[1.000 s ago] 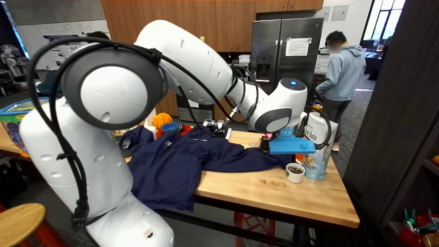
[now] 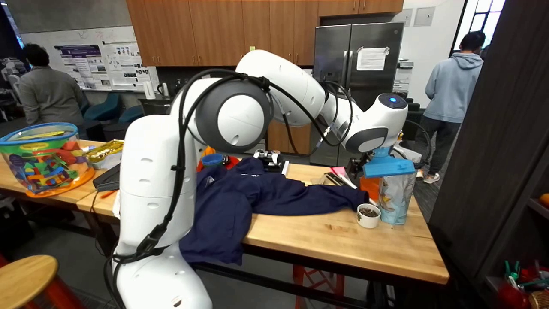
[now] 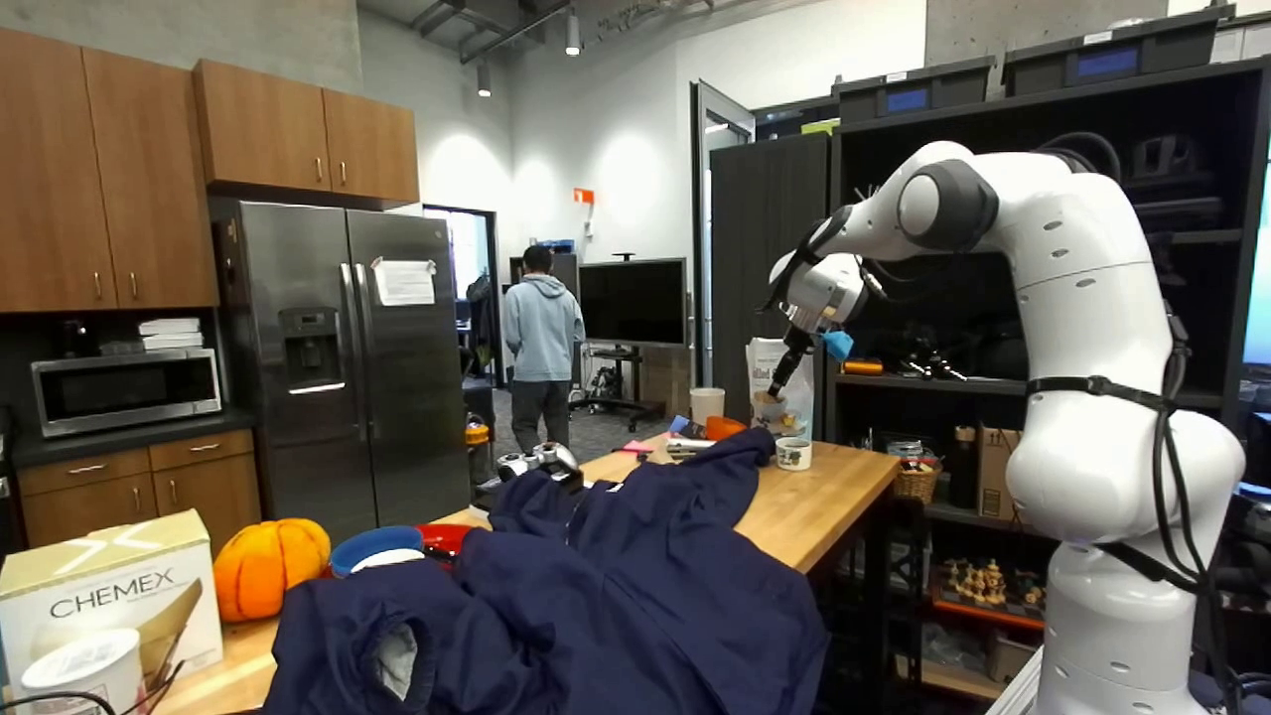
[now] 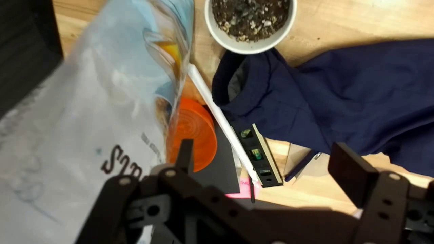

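Observation:
My gripper stands open above the far right of the table, its fingers (image 4: 353, 173) wide apart with nothing held between them. Below it in the wrist view lie a black level (image 4: 256, 154) and a white stick (image 4: 221, 120). Close on the left of that view rises a pale bag (image 4: 93, 118), beside an orange cup (image 4: 203, 138). A navy garment (image 2: 231, 203) is spread over the table, one sleeve (image 4: 346, 97) reaching right. At the cuff sits a small white bowl (image 4: 250, 48) of dark, grainy material. In exterior view 1 the arm partly hides the bag.
An orange pumpkin (image 3: 272, 566), a Chemex box (image 3: 113, 596) and a blue bowl (image 3: 378, 548) occupy the table's other end. A tub of coloured pieces (image 2: 43, 159) stands at left. Bare wood (image 2: 329, 239) shows along the front edge at right.
The arm has reached farther right and its hand sits higher, now in front of the bag's upper part. Garment and bowl stay put. Both people in the background have shifted.

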